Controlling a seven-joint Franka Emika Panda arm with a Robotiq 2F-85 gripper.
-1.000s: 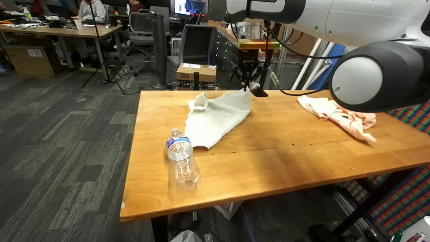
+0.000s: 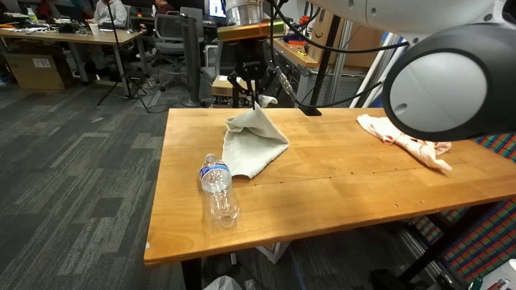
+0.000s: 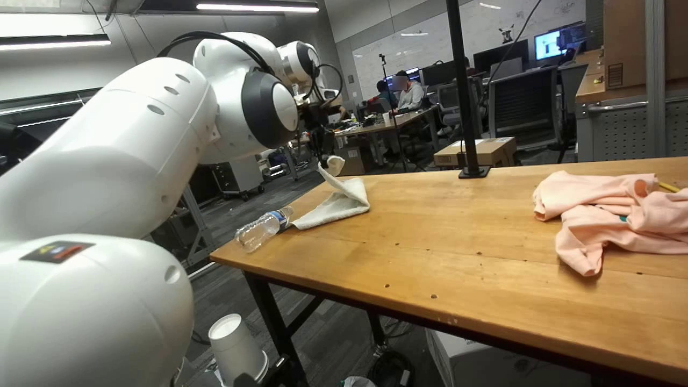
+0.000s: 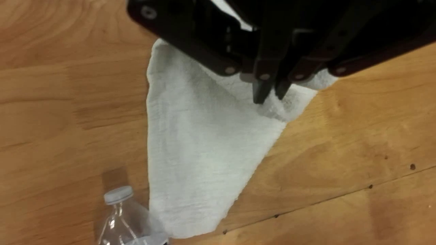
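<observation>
A white cloth lies partly on the wooden table, its far corner pulled up into a peak. My gripper is shut on that raised corner, above the table's back edge. In the wrist view the cloth spreads downward from my gripper, with a bunched bit pinched between the fingertips. From the other side, the cloth rises to a curled tip beneath the dark gripper. The lower part of the cloth still rests flat on the wood.
A clear plastic bottle lies beside the cloth's near left corner, close to the table's left side. A crumpled pink cloth is at the right. Between them the table is bare. A black post stands at the back edge.
My gripper has risen and moved left in exterior view 1, carrying the held corner with it. The cloth has folded up from being stretched toward the right. Bottle and pink cloth have stayed put.
</observation>
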